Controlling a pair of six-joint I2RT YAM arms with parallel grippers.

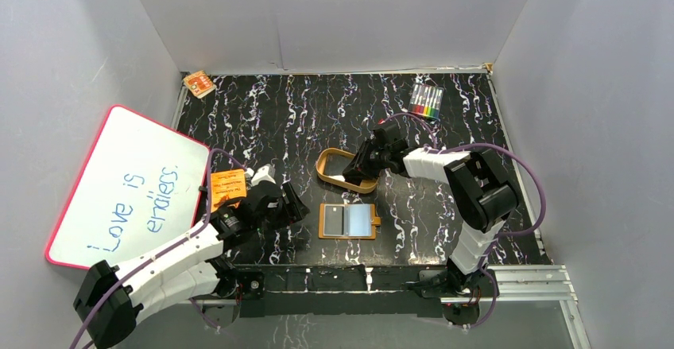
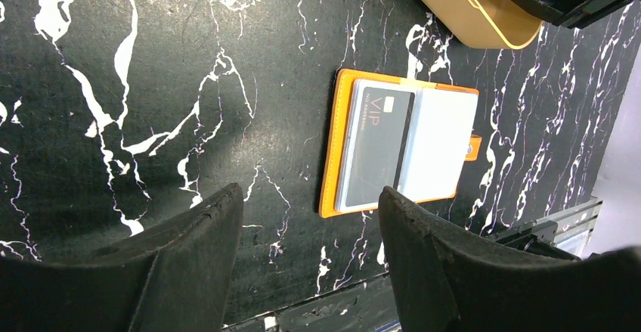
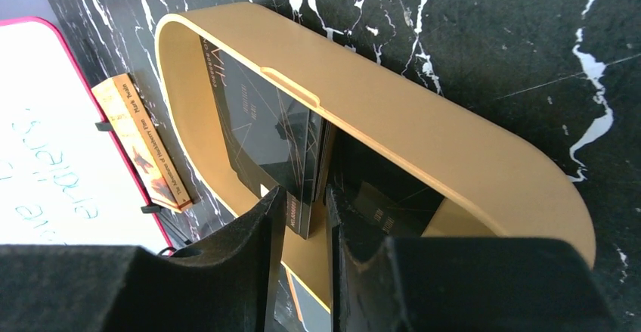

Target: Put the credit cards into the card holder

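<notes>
A tan oval tray [image 1: 323, 160] holding several dark cards [image 3: 261, 128] sits at the table's middle. My right gripper [image 1: 358, 172] is down inside it, its fingertips close together at the cards' edge; whether a card is between them is unclear. The orange card holder [image 2: 332, 150] lies open nearer the front, showing a grey VIP card [image 2: 374, 139] in its clear sleeves. My left gripper stands open, left of the holder, nothing between its fingers.
A whiteboard [image 1: 127, 190] and an orange book [image 1: 228, 182] are at the left, another book [image 1: 199, 83] at the back left, markers [image 1: 427, 101] at the back right. The table behind the tray is clear.
</notes>
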